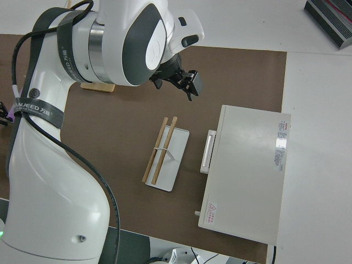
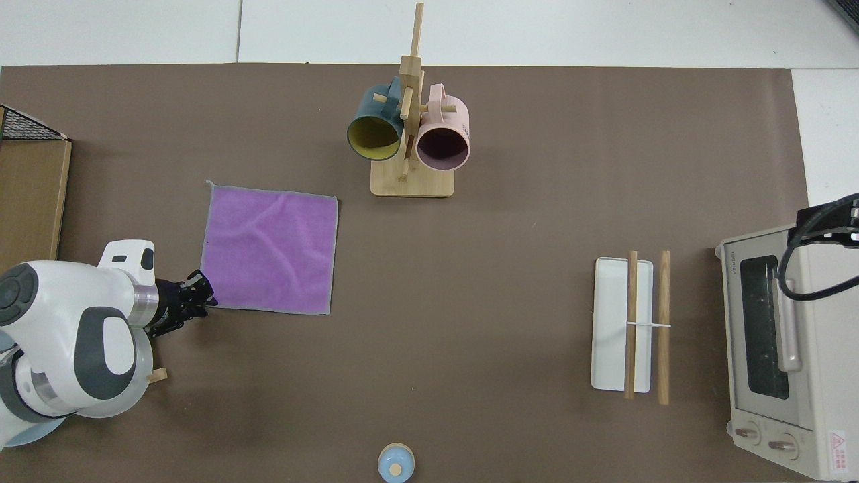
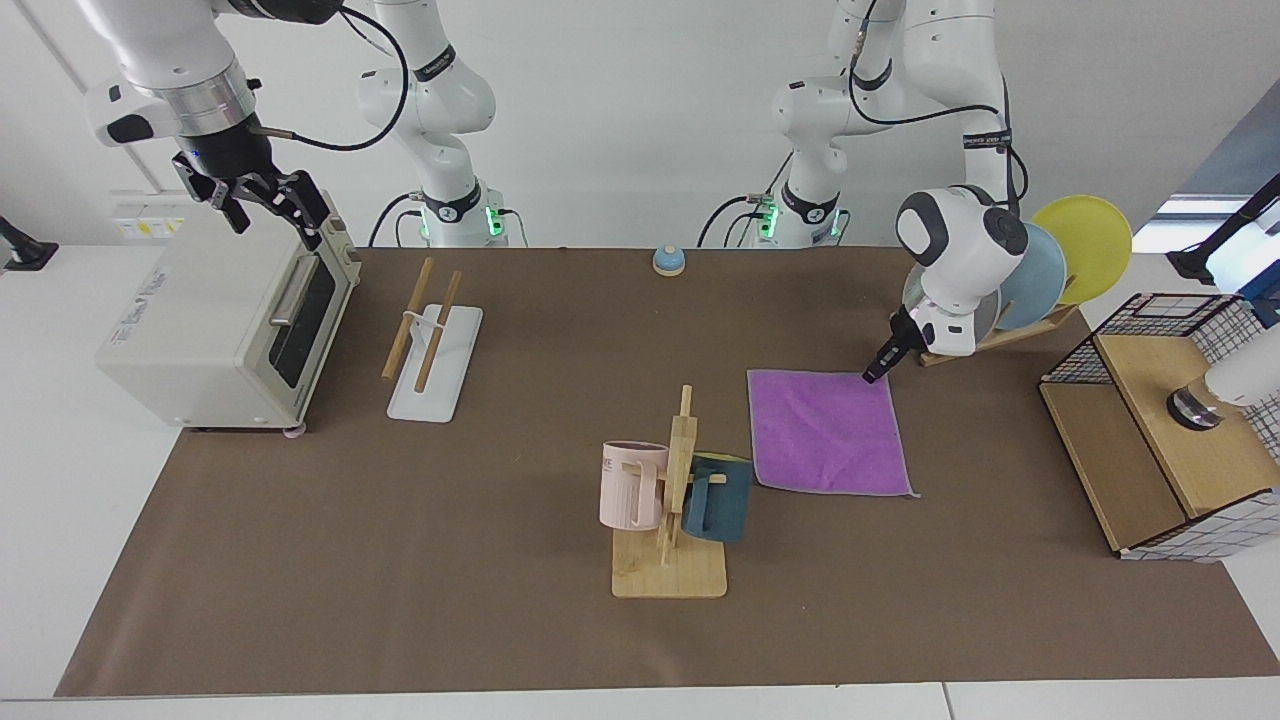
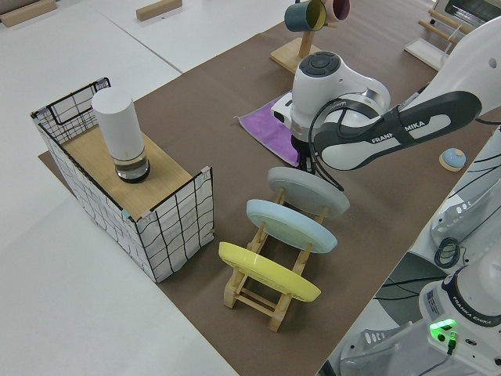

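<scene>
One arm's gripper (image 2: 201,298) is low at the lower left in the top view, at the purple cloth's (image 2: 270,241) lower-left corner, beside a plate rack with yellow (image 3: 1086,240), blue and grey plates. The other gripper (image 3: 276,216) hangs over the white oven (image 3: 204,336), also seen in the front view. Whether either gripper is open or shut is unclear. A wooden mug tree (image 2: 411,181) holds a teal mug (image 2: 370,113) and a pink mug (image 2: 451,113).
A white board with two wooden rods (image 2: 608,322) lies left of the oven. A small blue round object (image 2: 396,463) sits near the front edge. A mesh-sided wooden shelf (image 3: 1116,468) stands beside the cloth. The middle of the mat is clear.
</scene>
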